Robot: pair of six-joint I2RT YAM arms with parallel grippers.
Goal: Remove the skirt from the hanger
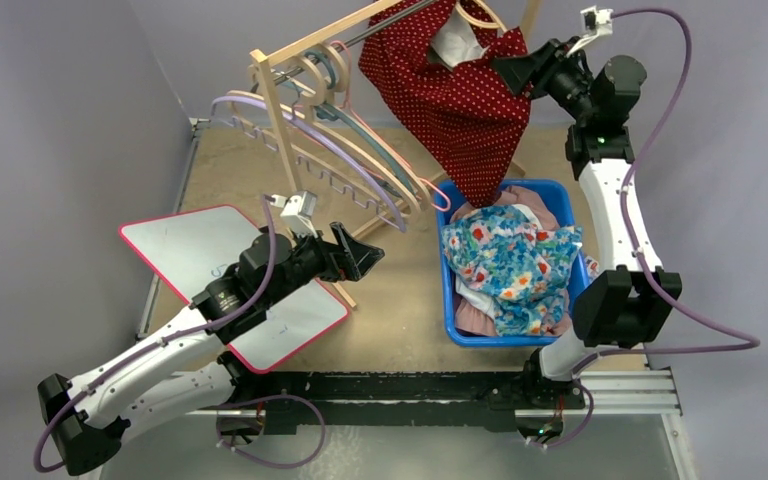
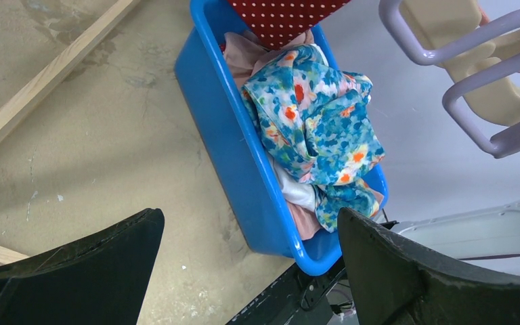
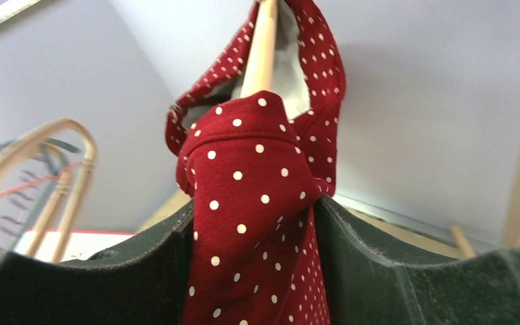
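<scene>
The dark red skirt with white dots (image 1: 460, 110) hangs from the rail on a wooden hanger (image 1: 481, 17), its lower tip reaching over the blue bin. In the right wrist view the hanger's wood (image 3: 263, 47) runs into the skirt's waist, and the pale lining shows. My right gripper is at the skirt's side, its fingers part open with a fold of the cloth (image 3: 250, 176) between them. Cloth touches the right finger; whether both press on it is unclear. My left gripper (image 1: 355, 252) stands open and empty, left of the bin.
The blue bin (image 1: 449, 300) holds a floral garment (image 1: 515, 265) and other cloth. Several hangers, among them a lilac one (image 1: 335, 148), hang on the rack's left side. A whiteboard (image 1: 185, 245) lies under the left arm. Bare floor separates it from the bin.
</scene>
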